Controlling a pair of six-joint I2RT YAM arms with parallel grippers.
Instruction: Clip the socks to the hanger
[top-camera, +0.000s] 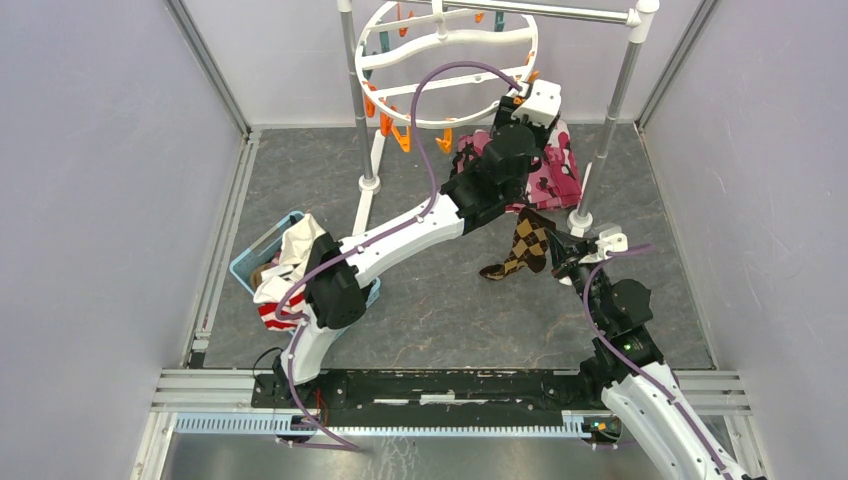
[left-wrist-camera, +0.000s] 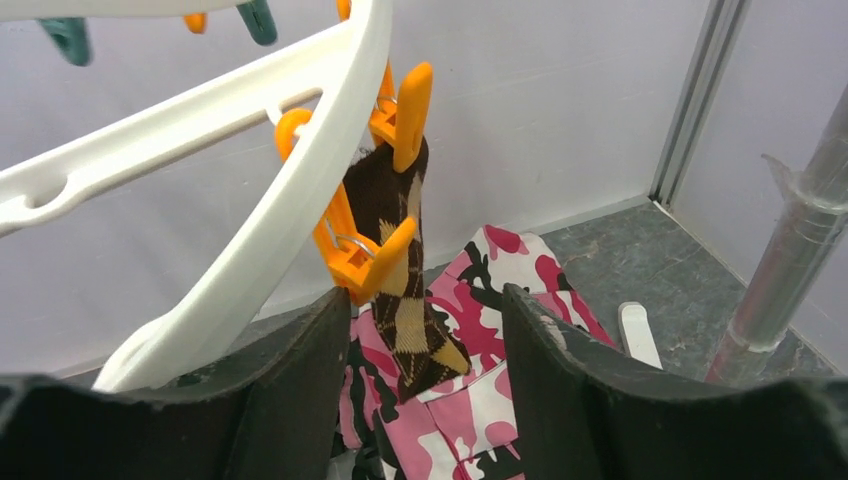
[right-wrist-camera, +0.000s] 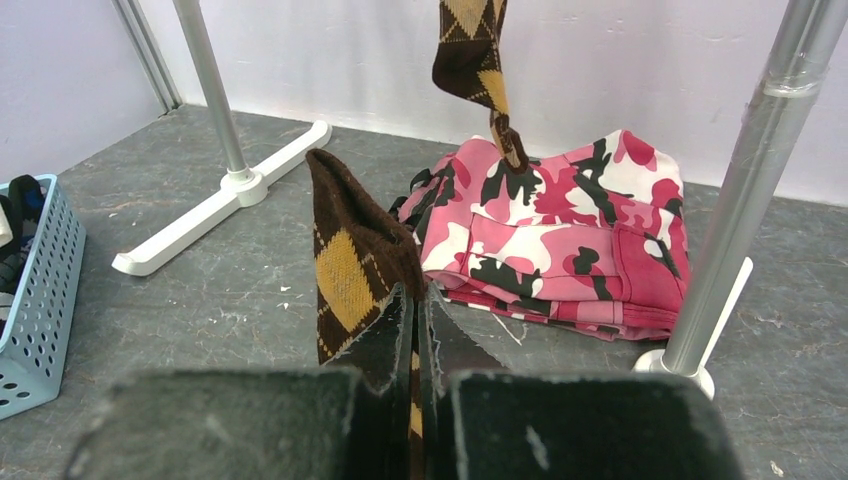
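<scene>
A brown-and-tan argyle sock (left-wrist-camera: 409, 325) hangs from an orange clip (left-wrist-camera: 408, 115) on the white hanger (left-wrist-camera: 315, 170). My left gripper is open at the hanger's edge, its fingers apart. A nearer orange clip (left-wrist-camera: 370, 262) is beside the tip of the left finger; whether they touch, I cannot tell. Low in front of the rack, my right gripper is shut on the top edge of a second argyle sock (right-wrist-camera: 345, 275). In the top view this sock (top-camera: 528, 245) hangs toe down, to the left of the right gripper.
Folded pink camouflage cloth (right-wrist-camera: 570, 240) lies on the floor behind the held sock. Rack poles (top-camera: 610, 110) stand on both sides of the hanger. A blue basket (top-camera: 252, 250) with more socks is at left. The middle floor is clear.
</scene>
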